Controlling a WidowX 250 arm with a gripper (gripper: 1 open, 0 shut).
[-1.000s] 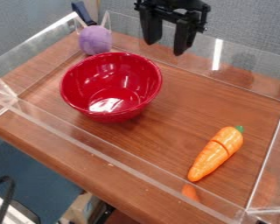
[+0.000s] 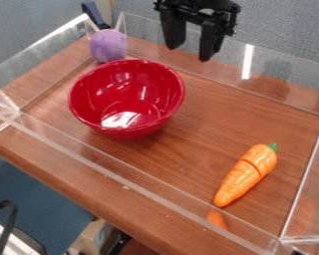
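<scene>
My black gripper [image 2: 193, 40] hangs at the top centre, open with empty space between its two fingers, high above the wooden floor of a clear-walled enclosure. A glossy red bowl [image 2: 127, 100] stands at the left, empty. A purple round object [image 2: 108, 46], perhaps an eggplant or onion, sits behind the bowl at the back left. An orange toy carrot [image 2: 246, 174] with a green tip lies at the front right, apart from the bowl.
Clear low walls [image 2: 49, 134] border the wooden surface on all sides. The middle and back right of the floor [image 2: 235, 110] are bare. A black cable and a box lie below at the lower left.
</scene>
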